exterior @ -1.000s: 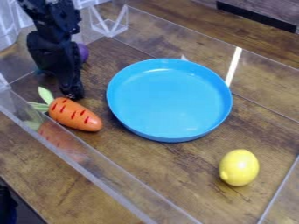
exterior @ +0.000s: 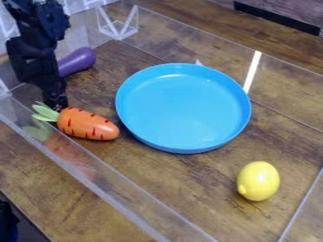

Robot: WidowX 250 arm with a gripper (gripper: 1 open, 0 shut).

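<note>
The black gripper [exterior: 48,93] is at the upper left, low beside the green leaves of an orange toy carrot [exterior: 83,123]; its fingertips are dark and partly hidden, just above the leaves. A purple eggplant [exterior: 77,60] lies behind the gripper, to its right. A round blue plate [exterior: 183,137] sits in the middle, and a yellow lemon [exterior: 258,181] lies at the lower right.
Clear plastic walls [exterior: 123,200] border the wooden work surface [exterior: 202,194]. Bare wood shows around the lemon and behind the plate.
The gripper has moved left from over the middle-left wood, uncovering the eggplant. The carrot appears slightly shifted.
</note>
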